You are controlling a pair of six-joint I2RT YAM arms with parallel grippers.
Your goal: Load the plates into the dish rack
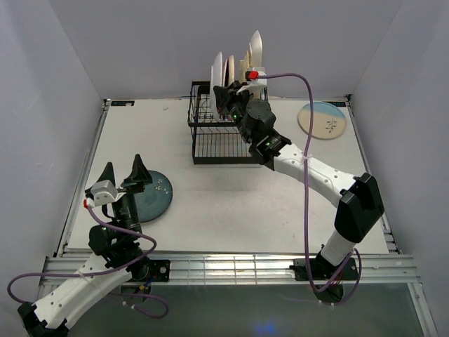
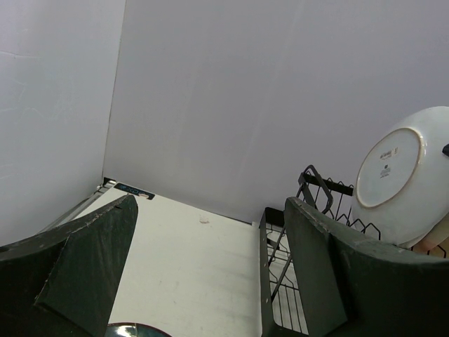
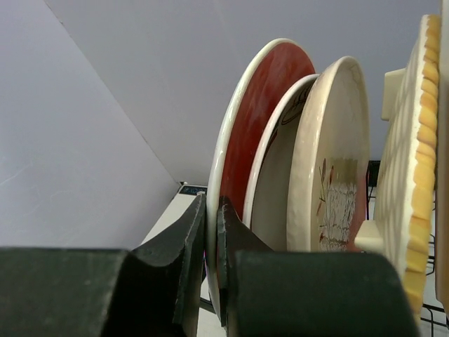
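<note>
The black dish rack (image 1: 223,160) at the back holds several upright plates. My right gripper is shut on the rim of the leftmost plate, which has a red face and a white edge; from the left wrist view, a white plate back (image 2: 386,168) shows in the rack. My open left gripper (image 1: 121,168) hangs at the lower left over a dark teal plate (image 1: 158,203) on the table, nothing between its fingers. A beige plate with a blue band (image 1: 326,123) lies flat right of the rack.
The white table (image 1: 231,210) is otherwise clear in front of the rack and to its left. Grey walls enclose the back and both sides.
</note>
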